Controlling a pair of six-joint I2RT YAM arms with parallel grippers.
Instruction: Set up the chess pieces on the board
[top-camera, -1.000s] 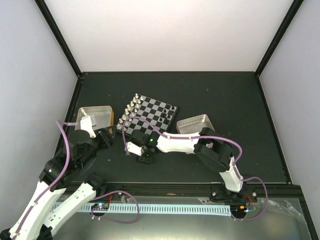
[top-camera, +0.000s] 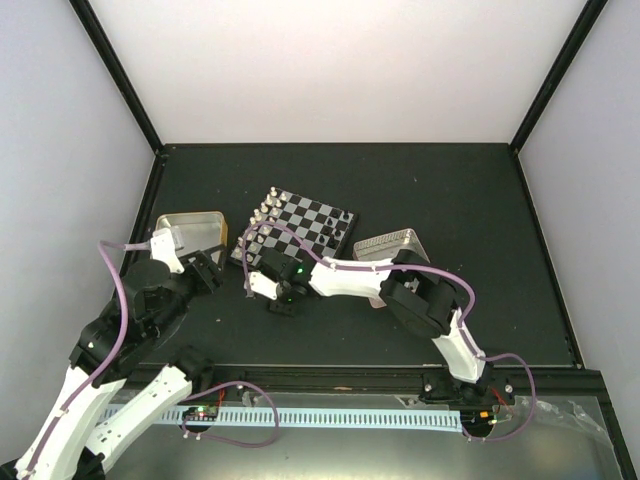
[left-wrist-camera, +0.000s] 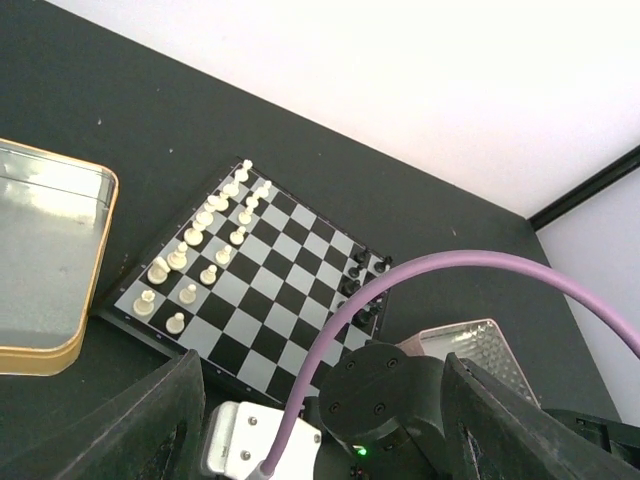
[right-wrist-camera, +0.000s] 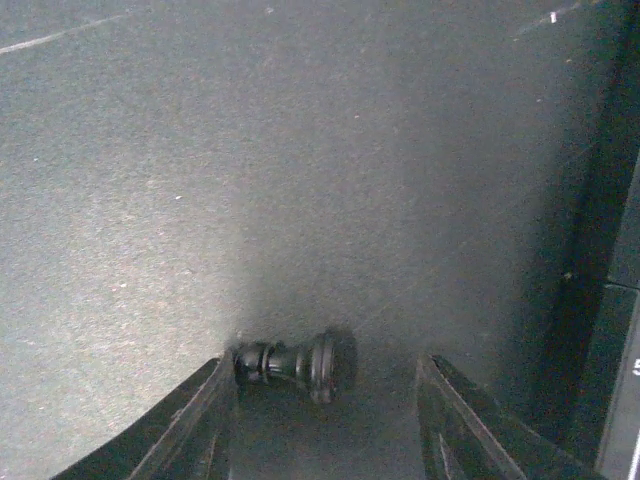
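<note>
The chessboard (top-camera: 300, 225) holds white pieces (left-wrist-camera: 177, 258) along its left side and several black pieces (left-wrist-camera: 358, 275) along the right. A black piece (right-wrist-camera: 285, 365) lies on its side on the dark table, between the spread fingers of my right gripper, which is open and low, just in front of the board. My left gripper (top-camera: 210, 275) hangs above the front of the left tray; in its wrist view the fingers stand apart, with nothing seen held between them.
A metal tray (top-camera: 190, 225) stands left of the board, and a perforated tray (top-camera: 388, 246) stands to its right, partly under the right arm. The back and right of the table are clear.
My right arm has shifted slightly left and toward the back. The left arm has moved a little up and left.
</note>
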